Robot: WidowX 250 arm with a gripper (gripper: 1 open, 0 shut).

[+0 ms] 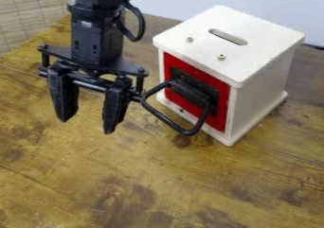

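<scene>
A white wooden box point(253, 71) with a slot and two screws on top stands at the right. Its red front point(177, 67) carries a black plate with a black loop handle point(190, 130) sticking out toward the lower left. My black gripper point(90, 101) hangs open at the left, fingers pointing down, nothing between them. Its right side is close to the handle's near end; whether they touch I cannot tell.
The wooden table point(139, 184) is bare in the front and to the right of the box. A pale woven surface lies at the far upper left, and a white wall runs behind.
</scene>
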